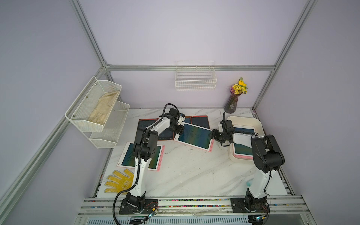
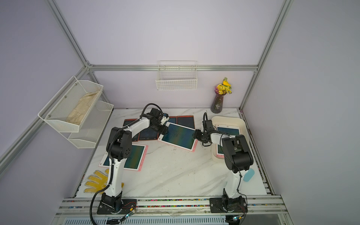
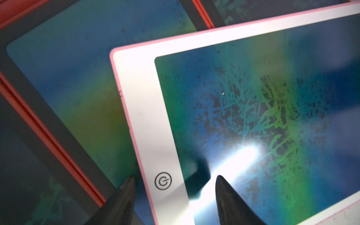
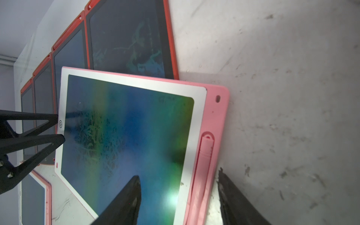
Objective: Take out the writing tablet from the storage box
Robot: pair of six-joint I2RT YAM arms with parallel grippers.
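A white-and-pink writing tablet (image 1: 195,135) lies tilted over red-edged dark tablets (image 1: 199,120) on the table. My left gripper is open over its white end, fingers either side of the power button. My right gripper is open at its pink end, fingers either side of the stylus edge, as the right wrist view shows. The cream storage box (image 2: 236,120) at the right holds another pink tablet (image 1: 243,149), partly hidden by the right arm.
A third pink tablet (image 1: 126,159) and a yellow glove (image 1: 118,181) lie at front left. A vase of flowers (image 1: 231,103) stands back right; wire shelves (image 1: 90,126) hang on the left. The front middle of the table is clear.
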